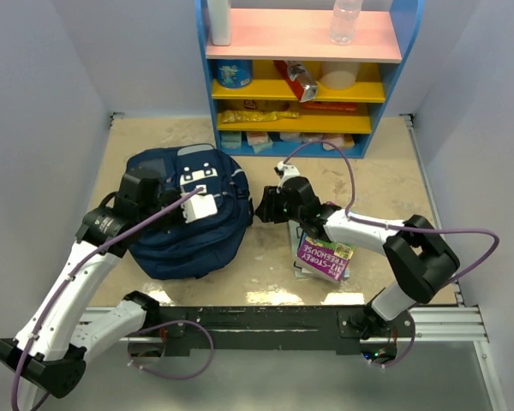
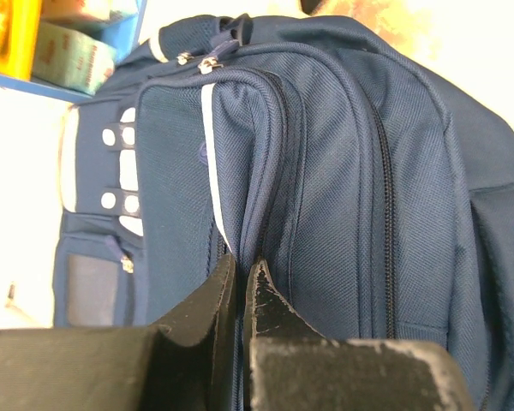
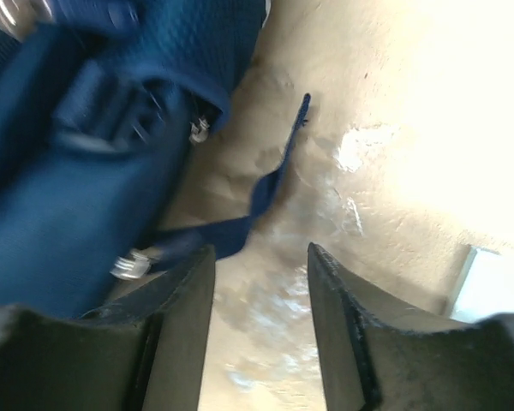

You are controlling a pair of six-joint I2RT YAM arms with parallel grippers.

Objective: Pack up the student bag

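Note:
The navy backpack (image 1: pixel 201 244) lies on the left half of the table, its front pocket and white trim facing up. My left gripper is shut on a fold of the backpack's fabric (image 2: pixel 265 158) beside a zip. By the bag's right edge, my right gripper stands part open, nothing between its fingers. A dark strap (image 3: pixel 270 184) trails from the bag over the table, just beyond those fingertips. Books, a purple one (image 1: pixel 324 257) on top, lie under my right forearm.
Behind the bag stands a blue and yellow shelf (image 1: pixel 291 90) holding a red packet (image 1: pixel 297 81), a blue tin (image 1: pixel 234 74) and other goods. Bare table (image 1: pixel 270 257) shows between bag and books.

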